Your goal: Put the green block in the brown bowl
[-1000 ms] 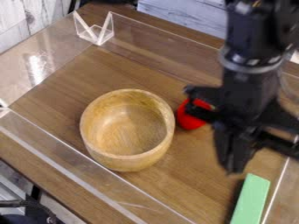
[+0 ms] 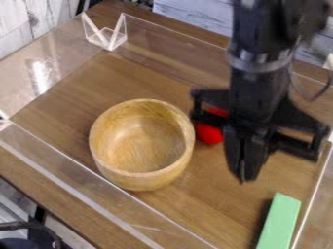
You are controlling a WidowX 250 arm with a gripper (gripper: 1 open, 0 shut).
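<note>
The green block (image 2: 277, 224) lies on the wooden surface at the lower right, its near end cut off by the frame's edge. Left of centre is the round brown bowl (image 2: 107, 151), upright and empty. My black gripper (image 2: 243, 175), somewhat blurred, reaches down from the upper right. Its tips appear above and behind the block, to the right of the bowl, apart from both. Nothing green shows between the fingers. How far apart they are is unclear from this angle.
A red round object (image 2: 208, 133) is partly hidden behind the gripper, close to the bowl's right side. A clear bracket (image 2: 107, 32) stands at the far left corner. The wooden surface (image 2: 111, 78) behind the bowl is free.
The block and bowl have not moved.
</note>
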